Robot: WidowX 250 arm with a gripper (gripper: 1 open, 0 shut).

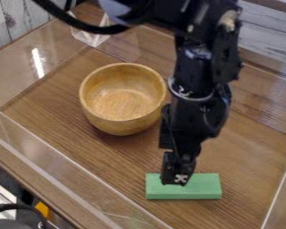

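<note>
The black gripper (184, 157) reaches down from the top centre, its fingertips just above a green rectangular block (199, 188) that lies on the wooden table at the lower middle. The gripper is open, and its dark body partly covers the area behind the block; whether the fingertips touch the block is unclear. A round tan wooden bowl (110, 96) sits to the upper left of the gripper, with nothing visible inside it.
The wooden table (62, 143) is mostly clear on the left and right. A clear plastic object stands near the top left. Walls edge the back and sides, and dark cables lie at the lower left corner.
</note>
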